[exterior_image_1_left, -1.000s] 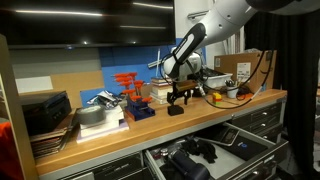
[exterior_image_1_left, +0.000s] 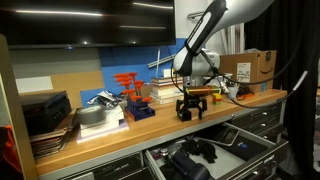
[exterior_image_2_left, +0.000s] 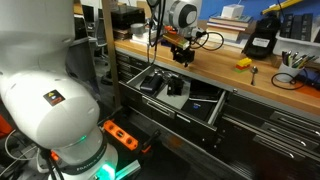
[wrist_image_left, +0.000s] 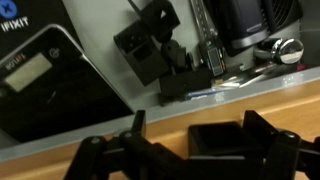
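Note:
Just above the counter near its front edge, my gripper (exterior_image_1_left: 190, 100) points down beside a small black object (exterior_image_1_left: 184, 114). In the wrist view the gripper has its fingers wide apart, so it looks open. The black object (wrist_image_left: 218, 138) shows between them, nearer the right finger, and bare wood is visible toward the left finger. Its lower part is hidden by the gripper. Below the counter an open drawer (exterior_image_2_left: 196, 118) holds several dark items, among them a black device (wrist_image_left: 140, 52).
The wooden counter (exterior_image_1_left: 100, 147) carries a roll of duct tape, red racks and a cardboard box (exterior_image_1_left: 252, 66) along its back. Bare counter lies left of the gripper. In the drawer are a scale (wrist_image_left: 28, 72) and metal tools (wrist_image_left: 212, 48).
The arm has come forward and to the right in exterior view 1. The small black object has also shifted right, toward the counter's front edge, along with the gripper.

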